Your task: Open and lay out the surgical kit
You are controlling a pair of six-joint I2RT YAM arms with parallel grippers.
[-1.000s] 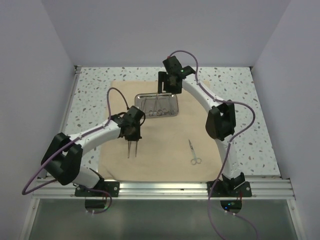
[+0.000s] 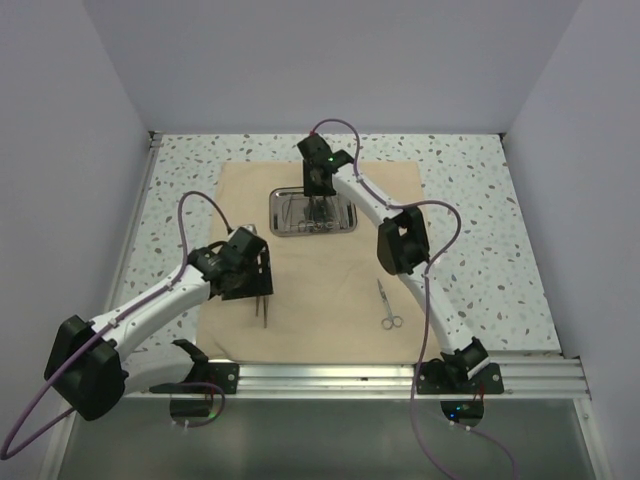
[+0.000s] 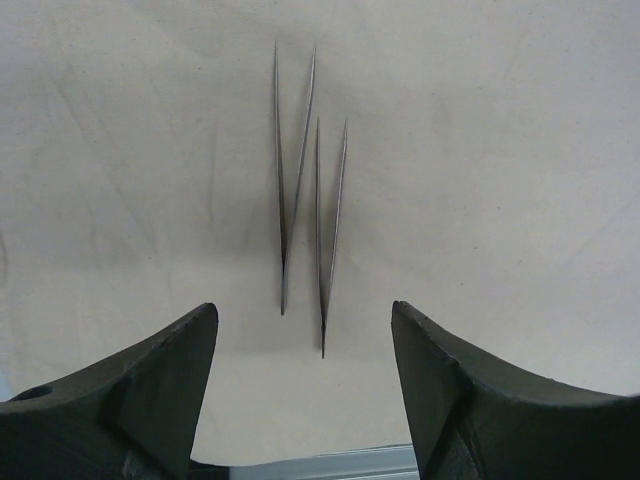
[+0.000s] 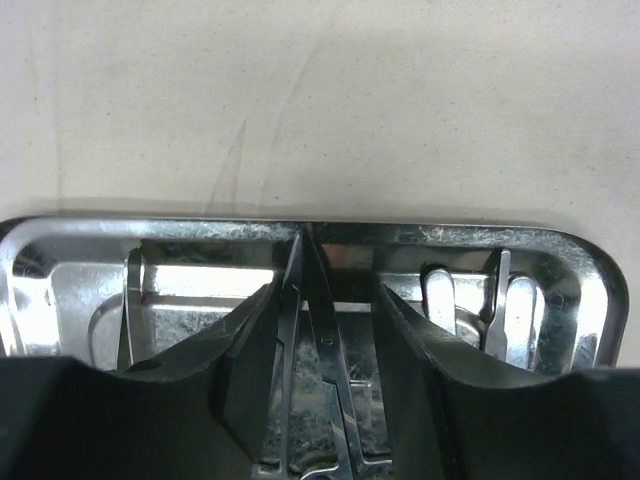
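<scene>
Two slim metal tweezers lie side by side on the cloth, the left tweezers (image 3: 283,250) a little further up than the right tweezers (image 3: 323,310) in the left wrist view. Over their closed ends my left gripper is open and empty. At the back, my right gripper hovers over the metal tray (image 4: 450,233), its fingers part open. Between those fingers, two pairs of scissors (image 4: 330,345) rest in the tray with their blade tips against the far rim; a gap shows on the right side. Another pair of scissors (image 2: 384,298) lies on the cloth at right.
Other instruments (image 4: 497,310) remain in the tray on both sides of the right gripper. The beige cloth (image 2: 330,290) is bare between the tweezers and the loose scissors. A speckled tabletop (image 2: 480,240) surrounds it.
My left gripper has opened and backed off leftward; the right-hand tweezers sit slightly further left and lower. The right gripper has moved left over the tray's middle.
</scene>
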